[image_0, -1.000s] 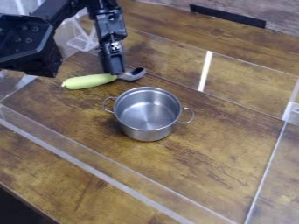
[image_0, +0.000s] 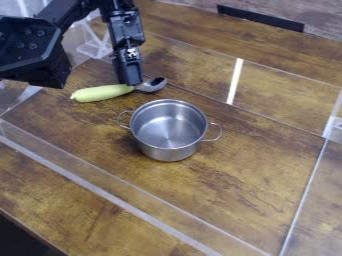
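My gripper (image_0: 130, 75) hangs upper left on the dark arm, its tip just above a corn cob (image_0: 96, 93) and a metal spoon or ladle (image_0: 152, 84) lying to the cob's right. The gripper is small and dark here, so I cannot make out how its fingers stand. A steel pot (image_0: 170, 130) with two side handles stands in the middle, in front of and to the right of the cob, empty inside.
The wooden table (image_0: 254, 170) is mostly clear to the right and front. Pale strips run across it, and a dark bar (image_0: 261, 15) lies along the back edge.
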